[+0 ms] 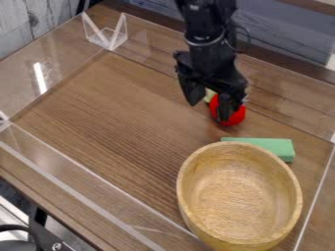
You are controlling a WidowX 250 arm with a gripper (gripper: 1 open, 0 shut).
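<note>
The black robot arm reaches down from the top centre to my gripper [210, 98], which is open just over a red round object [226, 116], partly covering it. A small light green piece shows behind the red object, largely hidden by the gripper.
A large yellow bowl [238, 224] fills the lower right. A green block [267, 148] lies between it and the red object. A clear wire-like or plastic item [108, 29] stands at the upper left. The wooden table is bare on the left.
</note>
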